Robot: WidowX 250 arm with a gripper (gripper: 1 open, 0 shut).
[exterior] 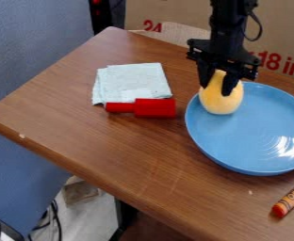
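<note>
My black gripper is lowered over a pale yellow, rounded object at the upper left of a blue plate, its fingers around the object's upper part. Whether they are closed on it I cannot tell. A red cylindrical object lies left of the plate, in front of a folded light cloth.
An orange crayon lies at the right front of the wooden table. A cardboard box stands behind. The table's left edge drops to the floor; its left middle is clear.
</note>
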